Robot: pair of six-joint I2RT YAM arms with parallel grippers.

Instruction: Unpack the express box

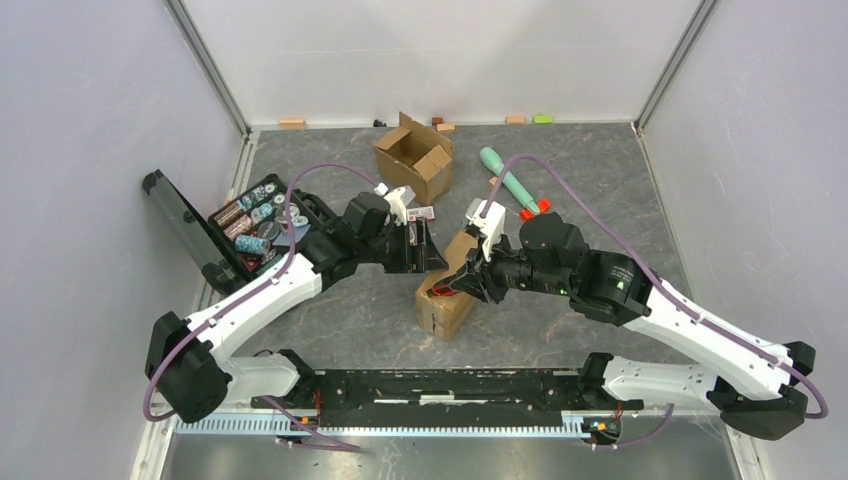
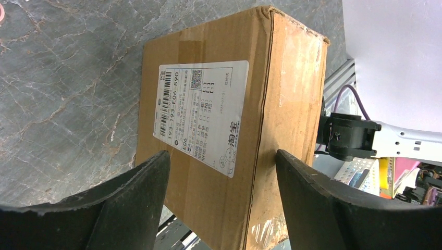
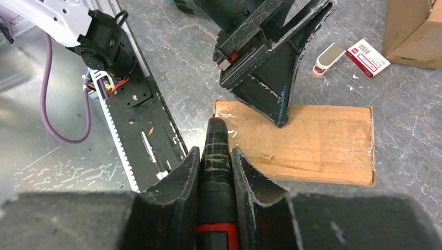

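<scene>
The taped cardboard box (image 1: 438, 318) sits in the middle of the table, with a white shipping label (image 2: 203, 109) on one side in the left wrist view. My left gripper stands open at the box, one finger over its top face; contact cannot be told for sure. Above the near end of the box, my right gripper is shut on a black and red tool (image 3: 216, 174), which looks like a cutter. The tool's red tip overlaps the box's end in the right wrist view. Whether it touches the tape is unclear.
An open empty carton (image 1: 412, 160) stands behind, near a small red-and-white packet (image 3: 368, 58). At the back right lies a green bottle-like object (image 1: 510, 180). An open black case (image 1: 255, 225) of cans fills the left side. Bare table shows right of the box.
</scene>
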